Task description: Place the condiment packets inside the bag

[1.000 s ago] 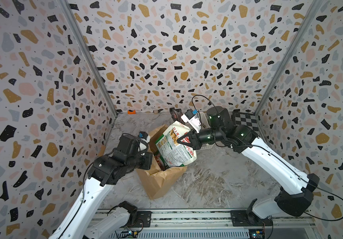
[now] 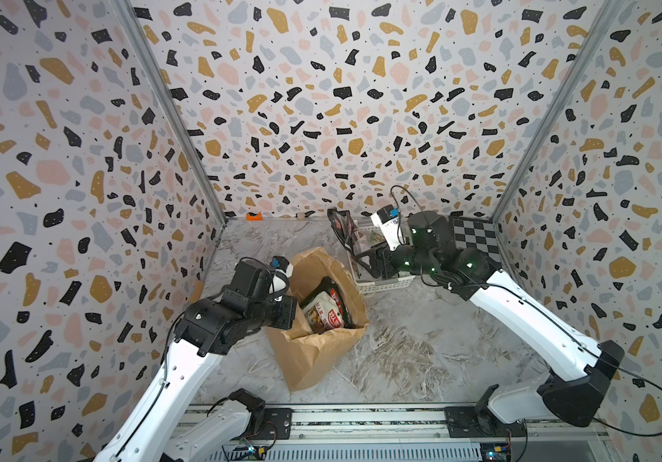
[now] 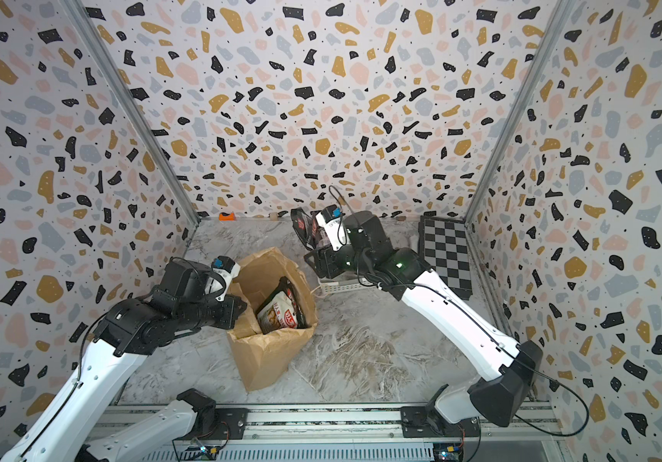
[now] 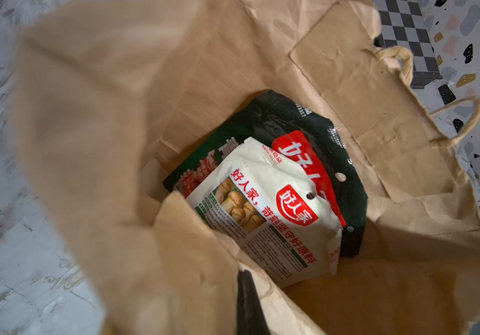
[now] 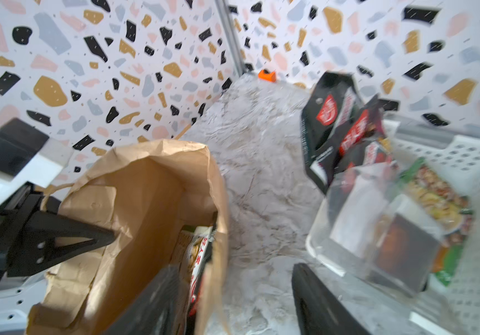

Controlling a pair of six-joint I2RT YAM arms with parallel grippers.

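A brown paper bag stands upright with its mouth wide apart. Inside it lie a white packet with a mushroom picture and, beneath that, a dark green packet. My left gripper is shut at the bag's left rim; in its wrist view one dark finger shows against the paper. Above the bag's right side, my right gripper has its fingers apart with nothing between them. Farther right and back, a white basket holds more packets, among them black and red ones and a green one.
A black-and-grey checkered board lies at the back right. Against the back wall sits a small orange object. The marble table is bare at the front right.
The white packet hung from my right gripper at the bag's mouth; now it lies inside the bag. That gripper has opened and shifted slightly down and back. The left arm has hardly moved.
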